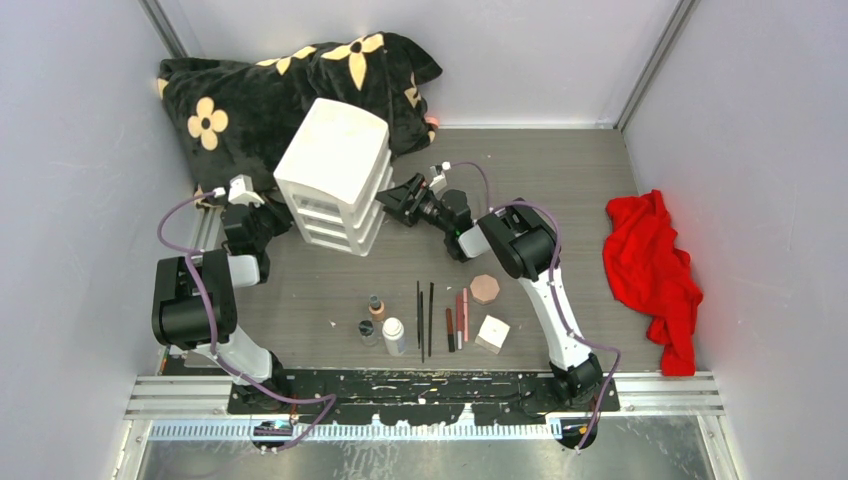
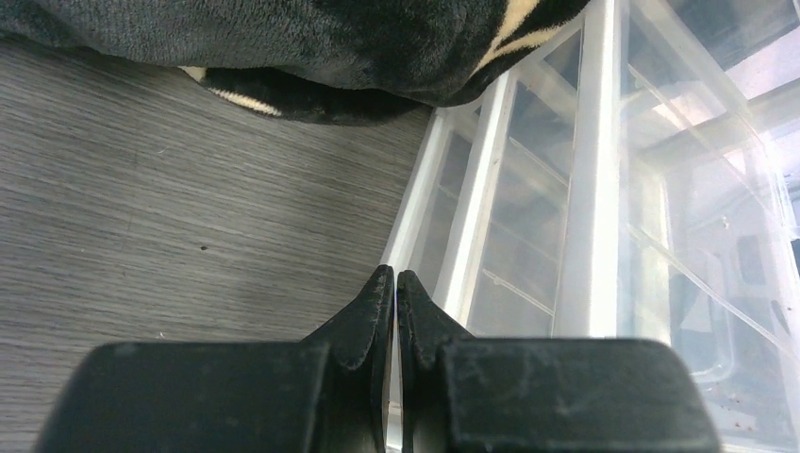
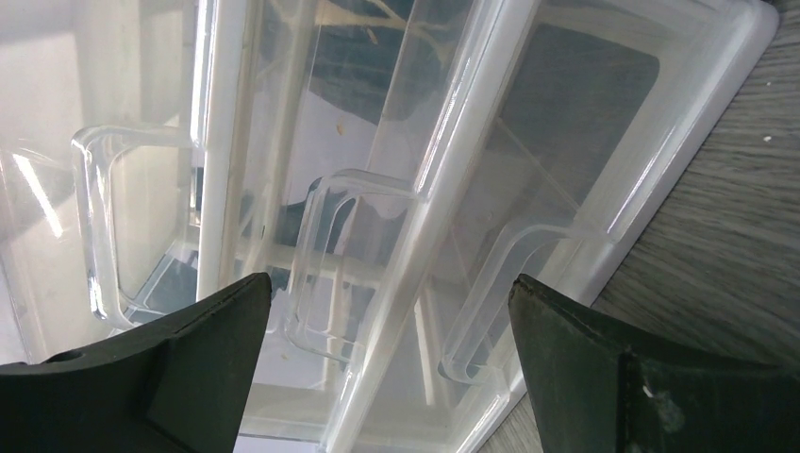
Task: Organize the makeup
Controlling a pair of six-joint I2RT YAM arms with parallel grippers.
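A white drawer organizer (image 1: 333,160) with clear drawers (image 3: 585,113) stands before the pillow. My right gripper (image 1: 392,200) is open against its drawer fronts; in the right wrist view, clear handles lie between the fingers. My left gripper is beside the organizer's left side, its fingertips nearly together with nothing visible between them. The makeup lies at the front: bottles (image 1: 395,338), pencils (image 1: 450,330), a pink compact (image 1: 484,289) and a cream box (image 1: 492,334).
A black floral pillow (image 1: 210,125) lies along the back. A red cloth (image 1: 645,270) lies at the right. Bare floor is free at the back right and front left.
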